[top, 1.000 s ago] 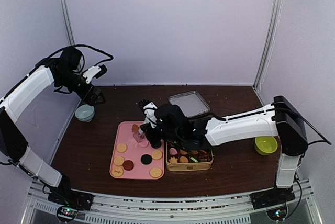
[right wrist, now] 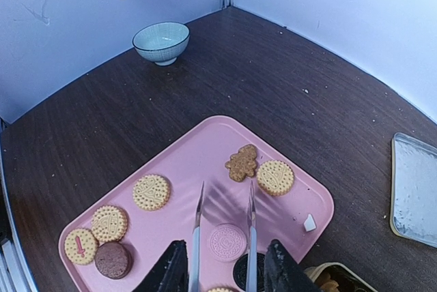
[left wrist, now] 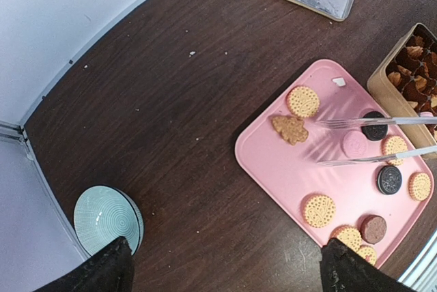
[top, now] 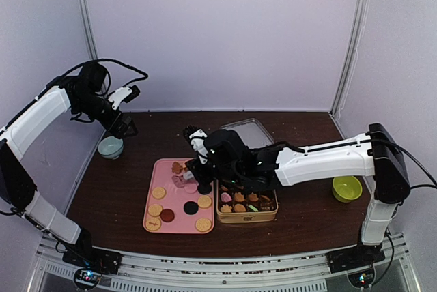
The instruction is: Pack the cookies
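Note:
A pink tray (top: 179, 210) holds several round cookies, pale, pink, black and brown, plus a brown leaf-shaped cookie (right wrist: 241, 163). My right gripper hangs over the tray with its long fingers apart and empty, just short of the leaf cookie and around or above the pink cookie (right wrist: 227, 242). To the right of the tray, a box (top: 247, 216) is filled with assorted cookies, partly hidden by my right arm in the top view. My left gripper (top: 123, 127) is raised at the back left, open, above and near the blue bowl (top: 110, 148).
A metal tray (right wrist: 414, 186) lies at the back right behind my right arm. A green bowl (top: 347, 190) stands at the right edge. The wooden table around the blue bowl and behind the pink tray is clear.
My right gripper has shifted slightly over the pink tray, and its upper arm has moved a little to the right since a second ago. The left arm is still.

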